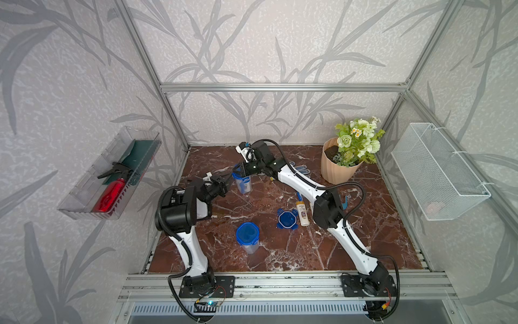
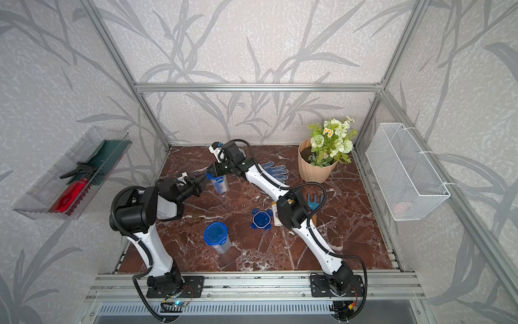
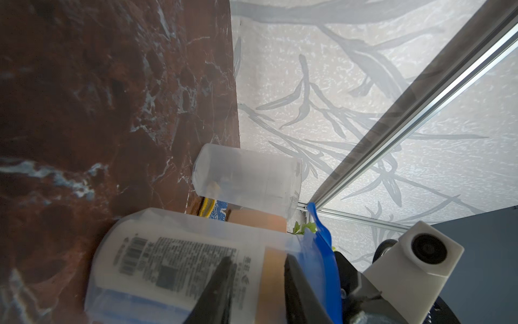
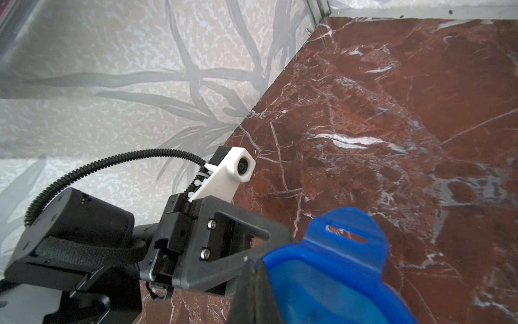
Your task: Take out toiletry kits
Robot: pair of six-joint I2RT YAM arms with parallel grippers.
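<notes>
In the top left view, a clear container with a blue lid stands upright at the back left; a labelled bottle shows through its wall in the left wrist view. My left gripper faces the side of this container, its blurred fingers a little apart. The container wall shows beyond the gap, and whether they grip anything cannot be told. My right gripper is shut at the rim of the blue lid, nothing visible between its fingers. A second blue-lidded container stands near the front.
A clear open container stands behind the first. A loose blue lid and a bottle lie mid-table. A flowerpot fills the back right. Wall baskets hang at both sides. Front right table is clear.
</notes>
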